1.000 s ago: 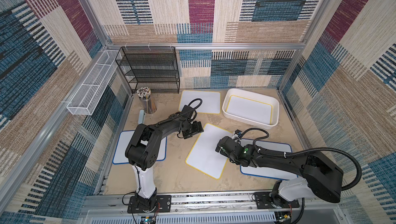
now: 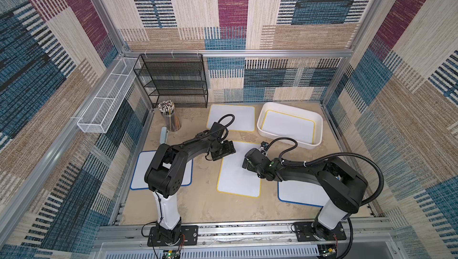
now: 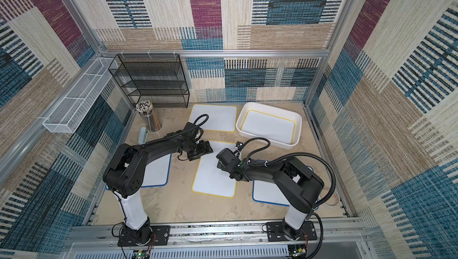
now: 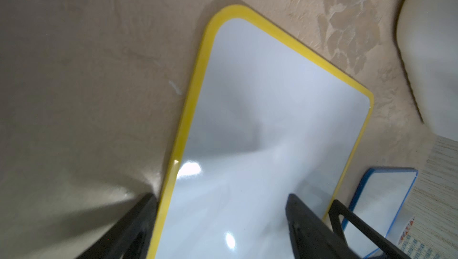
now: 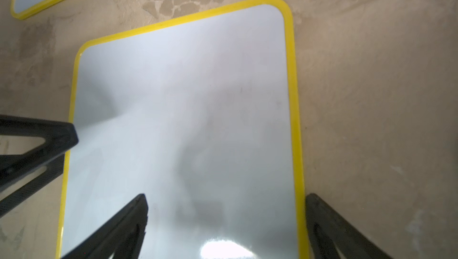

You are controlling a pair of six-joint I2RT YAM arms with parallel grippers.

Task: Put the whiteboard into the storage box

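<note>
A yellow-edged whiteboard [image 2: 236, 180] lies flat on the table between my arms. My left gripper is open at its left side, one finger outside the yellow edge and the other over the white surface. At the opposite side, my right gripper is also open, its fingers likewise either side of the edge. The white storage box [image 2: 318, 127] stands back right with another yellow-edged whiteboard [image 2: 288, 126] flat inside. A further yellow-edged whiteboard [image 2: 238, 115] lies at the back, left of the box.
Blue-edged whiteboards lie under the left arm [image 2: 139, 175] and the right arm [image 2: 300, 194]. A black wire rack [image 2: 171, 80] and a cup of pens [image 2: 170, 115] stand back left. Near them is a light-blue item [image 2: 163, 135]. The front middle table is bare.
The middle whiteboard has turned on the table, its front end swinging so that it points more straight toward the front. My right arm has moved left and slightly back. The left arm looks still.
</note>
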